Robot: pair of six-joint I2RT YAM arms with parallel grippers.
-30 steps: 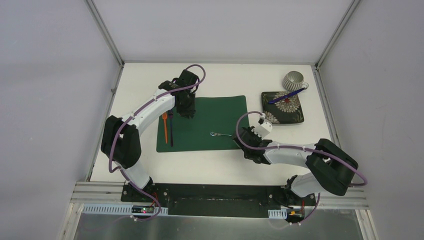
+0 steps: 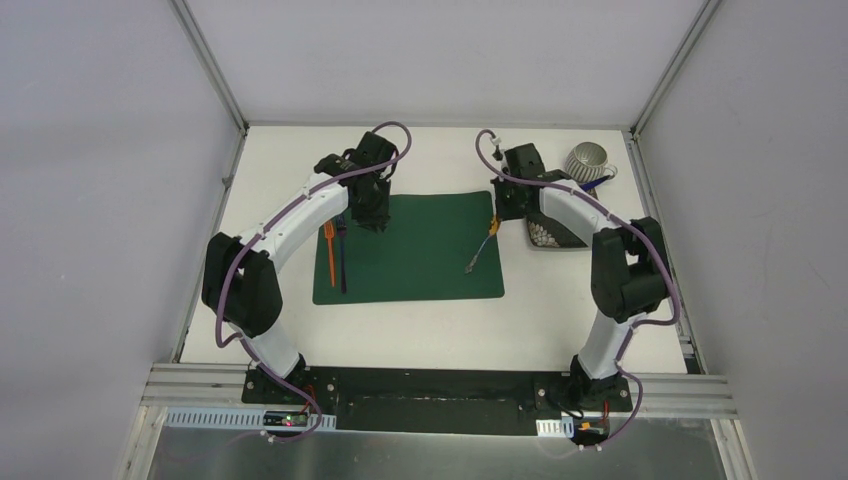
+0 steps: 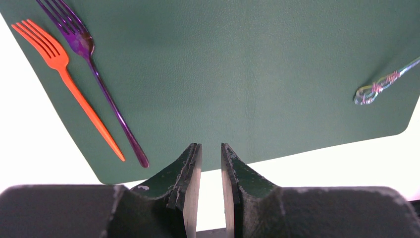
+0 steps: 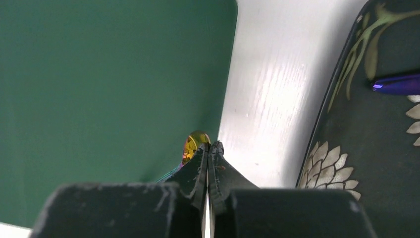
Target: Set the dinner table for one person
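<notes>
On the green placemat point(image 2: 410, 260), an orange fork point(image 3: 89, 111) and a purple fork point(image 3: 109, 99) lie side by side at the left. At the mat's right side a spoon point(image 2: 480, 250) with an orange-yellow end stands slanted, that end at my right gripper. The right gripper is shut; whether it grips the spoon or the end lies just beside its fingertips is hard to tell. My left gripper hangs over the mat, part open, nothing between its fingers.
A dark flowered square plate point(image 2: 548, 236) sits right of the mat, a blue utensil point(image 4: 398, 85) on it. A patterned mug point(image 2: 585, 160) stands behind it. The table's front strip is clear.
My right gripper has moved toward the back of the table, and the spoon has swung from nearly level to a steeper slant along the mat's right edge. The left arm has shifted slightly back.
</notes>
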